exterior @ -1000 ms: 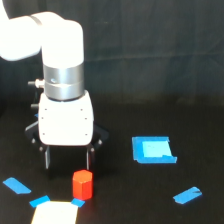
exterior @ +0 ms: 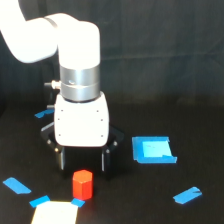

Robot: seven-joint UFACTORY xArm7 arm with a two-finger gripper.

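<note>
A red hexagonal block point(exterior: 82, 185) rests on the dark table in the lower left of the camera view. My white gripper point(exterior: 82, 164) hangs above it, roughly lined up with it from side to side. The two dark fingers point(exterior: 61, 160) are spread apart, with nothing visible between them. The block appears just below the fingertips; how far it lies in front of or under them is hard to tell.
Right of the gripper lies a pale square framed in blue tape point(exterior: 155, 150). A whitish patch point(exterior: 55, 212) with blue corners sits close to the block at the bottom edge. Blue tape strips point(exterior: 187, 195) mark the table, whose right side is clear.
The arm and gripper have shifted to the right, from left of the block to above it in the view. The block has stayed in place, and the fingers remain apart.
</note>
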